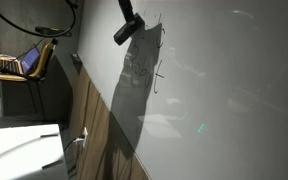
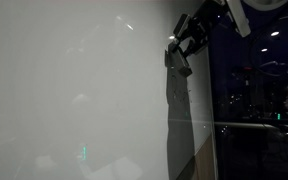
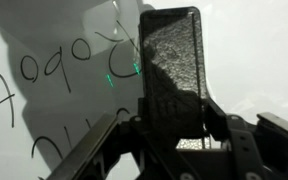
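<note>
A dark block, probably a whiteboard eraser [image 3: 172,60], is gripped by my gripper, which is shut on it. Black handwriting [image 3: 54,67] runs across the whiteboard to the left of the block in the wrist view, with more marks at the bottom partly hidden by the fingers. From exterior view 1, the eraser [image 1: 129,29] appears at the top, over or close to the handwriting [image 1: 157,75]. Whether it touches the whiteboard [image 1: 224,90] cannot be told. Exterior view 2 has the gripper [image 2: 187,48] near the board's right side.
Small green marks [image 1: 202,128] lie on the board, away from the arm. A white table [image 1: 24,150] and a chair with a laptop [image 1: 29,62] stand left of the board. Wood panelling [image 1: 96,115] borders its lower edge. Much of the whiteboard is bare.
</note>
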